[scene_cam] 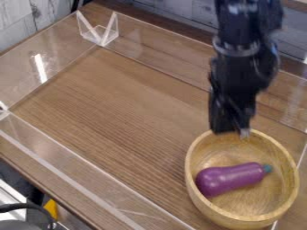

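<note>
My gripper [240, 117] hangs over the wooden table, above the back of a round wooden bowl [204, 207]. It is dark and blurred, so whether its fingers are apart cannot be made out. A purple eggplant [231, 179] lies in the bowl, below and apart from the gripper.
The wooden table [96, 117] is clear across the middle and left. A small clear wire-like holder [99, 29] stands at the back left. Cables and dark items lie beyond the lower-left edge.
</note>
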